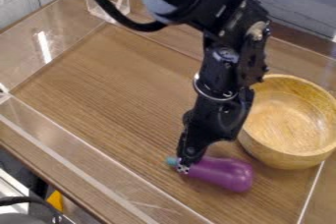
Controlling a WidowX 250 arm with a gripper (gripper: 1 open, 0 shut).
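Note:
A purple eggplant-like object [221,175] with a teal tip lies near the front right of the wooden surface. My black gripper [186,157] points down onto the teal tip at its left end. The fingertips are dark and close together; whether anything is between them is hard to see.
A large tan bowl [290,120] sits to the right, just behind the purple object. The left and middle of the surface are bare, bounded by clear low walls. A dark cable loops at the lower left.

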